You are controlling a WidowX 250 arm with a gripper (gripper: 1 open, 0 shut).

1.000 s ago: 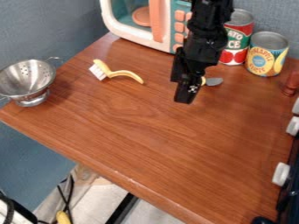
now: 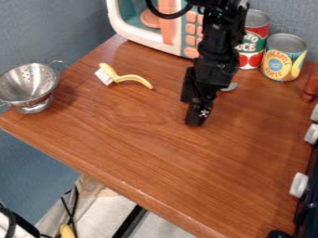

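Note:
My black gripper [image 2: 196,110] hangs low over the wooden table [image 2: 162,167], near its back middle, pointing down. Its fingertips are dark and small, so whether they hold anything cannot be told. A small grey round piece [image 2: 228,86] lies just behind it, partly hidden by the gripper. A yellow brush [image 2: 132,79] with white bristles lies to the left.
A steel colander [image 2: 28,85] sits at the left edge. A toy microwave [image 2: 154,23] and two cans [image 2: 282,58] stand at the back. A red bottle [image 2: 311,88] and dark equipment with white knobs [image 2: 300,184] line the right edge. The front middle is clear.
My gripper has moved down toward the table and slightly toward the front. The other things are unchanged.

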